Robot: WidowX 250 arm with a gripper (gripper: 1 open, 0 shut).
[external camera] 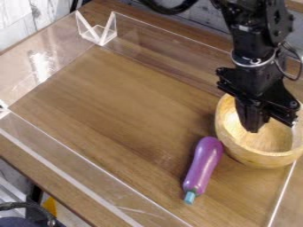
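A black gripper [249, 113] hangs from the arm at the right, its fingertips over the inside of a round tan wooden bowl [260, 152]. The fingers look close together, with nothing visible between them. A purple eggplant-like object [203, 168] with a pale teal tip lies on the wooden table just left of the bowl's front, outside it.
The left and middle of the wooden table [101, 115] are clear. A clear plastic stand [97, 31] is at the back left. A wall runs behind the table at the back right, and transparent edging borders the left side.
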